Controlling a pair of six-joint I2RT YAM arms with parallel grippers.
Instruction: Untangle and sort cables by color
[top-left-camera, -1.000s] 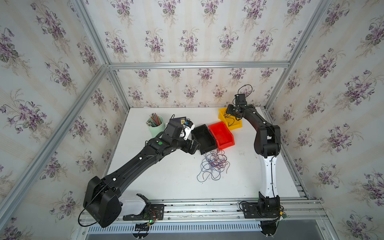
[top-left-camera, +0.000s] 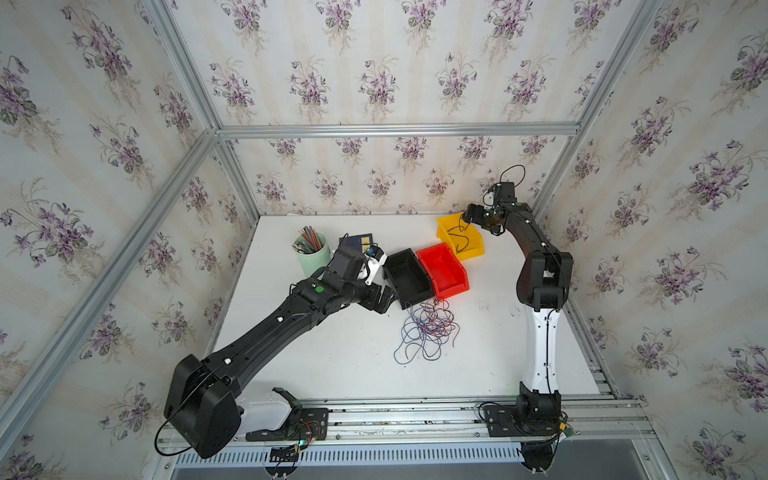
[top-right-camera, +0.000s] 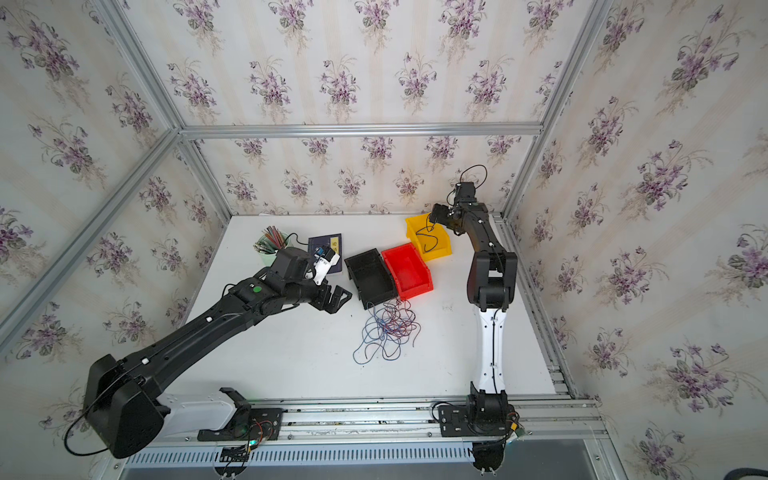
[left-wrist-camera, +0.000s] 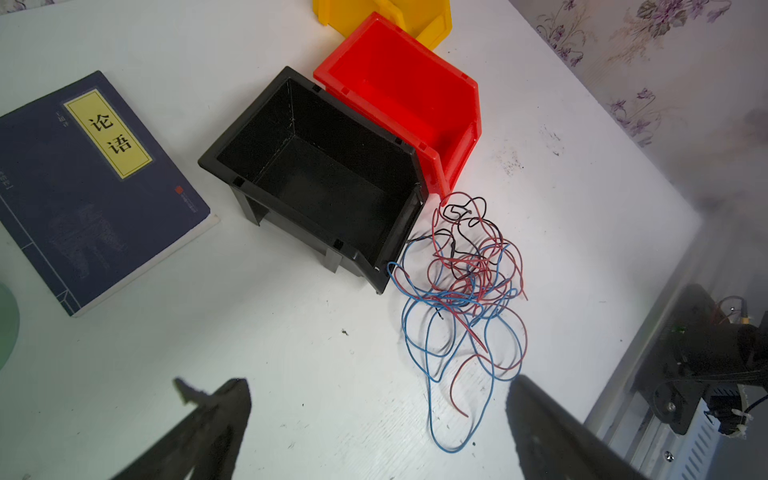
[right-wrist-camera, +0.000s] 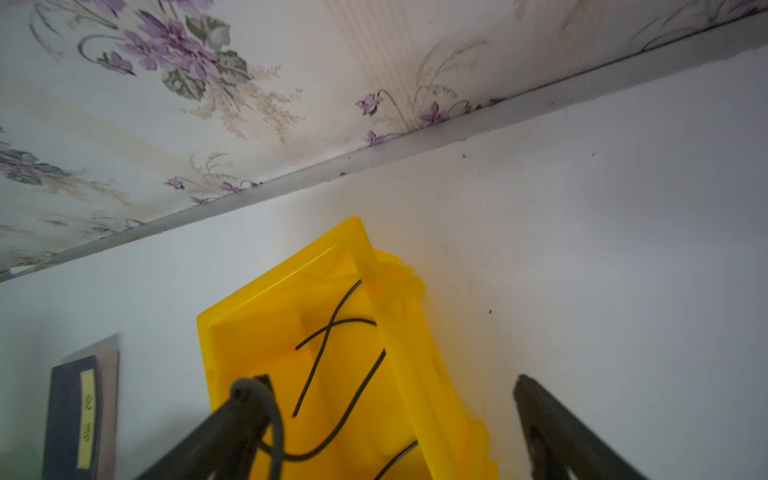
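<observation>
A tangle of red, blue and black cables (left-wrist-camera: 456, 304) lies on the table in front of the empty black bin (left-wrist-camera: 312, 200) and the empty red bin (left-wrist-camera: 408, 88). The yellow bin (right-wrist-camera: 288, 336) at the back holds several black cable pieces (right-wrist-camera: 348, 408). My right gripper (top-left-camera: 472, 214) is open above that bin's right edge; a dark, blurred strand shows by its left finger in the right wrist view. My left gripper (top-left-camera: 384, 297) is open above the table, left of the tangle and black bin, with nothing between its fingers.
A dark blue book (left-wrist-camera: 96, 200) lies left of the black bin. A green cup of sticks (top-left-camera: 312, 254) stands at the back left. The front left and right of the table are clear; the back wall is close behind the yellow bin.
My right gripper has moved up and to the right over the yellow bin's edge. My left gripper has shifted only slightly.
</observation>
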